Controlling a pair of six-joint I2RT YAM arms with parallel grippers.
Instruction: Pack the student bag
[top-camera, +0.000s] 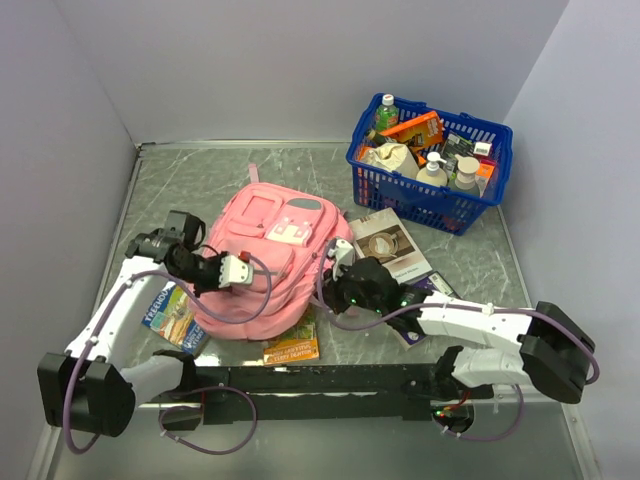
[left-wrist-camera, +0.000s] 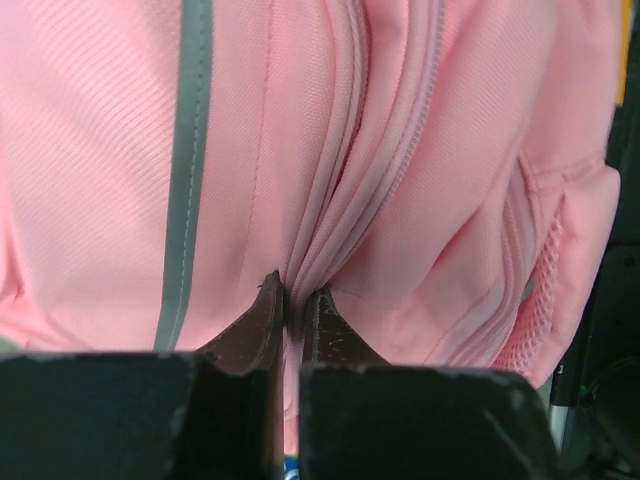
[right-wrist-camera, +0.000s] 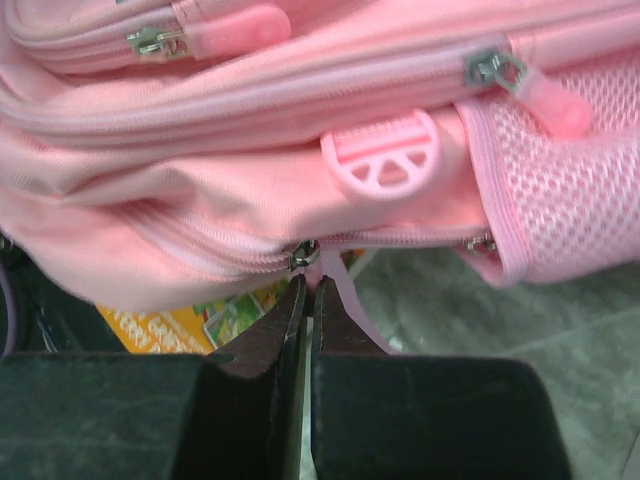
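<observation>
The pink backpack (top-camera: 285, 215) lies flat at the middle-left of the table. My left gripper is shut on a fold of its pink fabric along zipped seams, beside a grey reflective strip (left-wrist-camera: 183, 180). At the bag's right side, my right gripper is shut at a zipper pull on a side zip, below a pink plastic buckle (right-wrist-camera: 380, 160) and beside a mesh pocket (right-wrist-camera: 565, 200). Books lie round and partly under the bag: a blue one (top-camera: 164, 314), an orange one (top-camera: 290, 348) and a beige one (top-camera: 388, 236).
A blue basket (top-camera: 410, 200) full of bottles and boxes stands at the back right. A purple book (top-camera: 435, 284) lies beneath the right arm. Bare table shows at the back left. Grey walls enclose the sides and back.
</observation>
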